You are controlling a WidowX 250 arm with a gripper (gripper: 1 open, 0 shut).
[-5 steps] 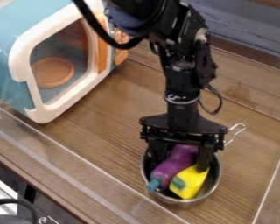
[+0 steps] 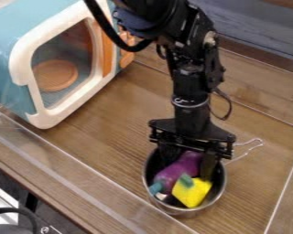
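A metal pot (image 2: 189, 208) with a wire handle stands on the wooden table, holding a purple eggplant (image 2: 174, 170) and a yellow banana (image 2: 190, 190) with a green tip. The black gripper (image 2: 187, 155) points down into the pot's back part, its fingers at the upper part of the eggplant. The fingertips are partly hidden, and whether they grip it is unclear.
A toy oven (image 2: 51, 59) in blue and white, with an orange disc inside, sits at the upper left. The table (image 2: 106, 146) is clear left of the pot. A dark cable lies at the lower left edge.
The gripper has closed slightly. The eggplant has shifted slightly left, and so have the yellow banana and the pot.
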